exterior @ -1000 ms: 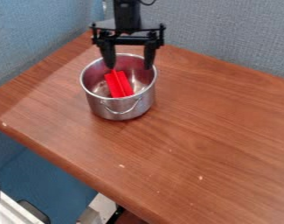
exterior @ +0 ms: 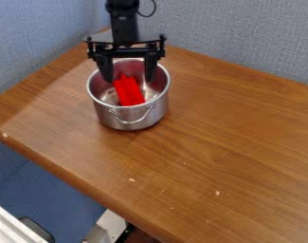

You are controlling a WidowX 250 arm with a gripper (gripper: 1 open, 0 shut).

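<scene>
A black gripper (exterior: 127, 70) hangs from the top of the view over a steel pot (exterior: 128, 114), its two fingers spread open and reaching down into the pot's mouth. Inside the pot lies a red object (exterior: 128, 90), below and between the fingertips. I cannot tell whether the fingertips touch it.
The wooden table (exterior: 232, 152) is bare to the right and in front of the pot. Grey padded walls stand behind and to the left. Past the table's lower-left edge are a blue floor and some white and dark items.
My gripper has moved a little left and down over the pot since a second ago. The pot appears to stand in the same place.
</scene>
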